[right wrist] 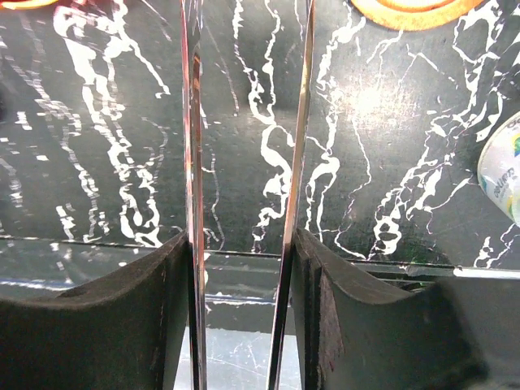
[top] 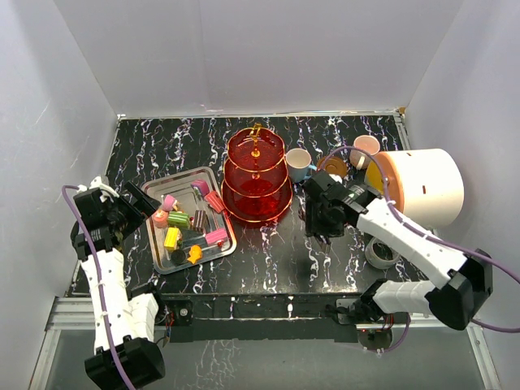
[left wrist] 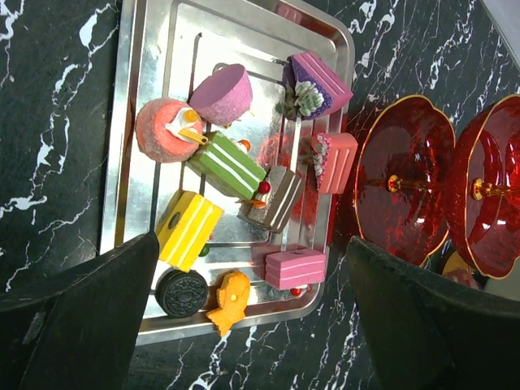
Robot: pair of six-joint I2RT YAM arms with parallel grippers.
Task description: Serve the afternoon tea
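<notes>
Several toy cakes lie on a silver tray (top: 192, 266) at the left: a yellow slice (left wrist: 189, 231), a green slice (left wrist: 228, 165), pink pieces, a dark round cookie (left wrist: 181, 293) and an orange fish shape (left wrist: 232, 301) among them. A red tiered stand (top: 257, 199) with gold rims rises right of the tray. My left gripper (top: 148, 206) is open above the tray's left edge, with nothing held. Over the bare counter right of the stand is my right gripper (top: 322, 236); in its wrist view its long fingers (right wrist: 195, 162) stand apart, only counter showing between them.
Two mugs, one with a blue handle (top: 298, 164) and one pinkish (top: 365, 149), stand at the back right near a brown round disc (top: 335, 168). A large white cylinder (top: 426, 187) with an orange face lies at the right. A small jar (top: 380, 253) sits by the right arm.
</notes>
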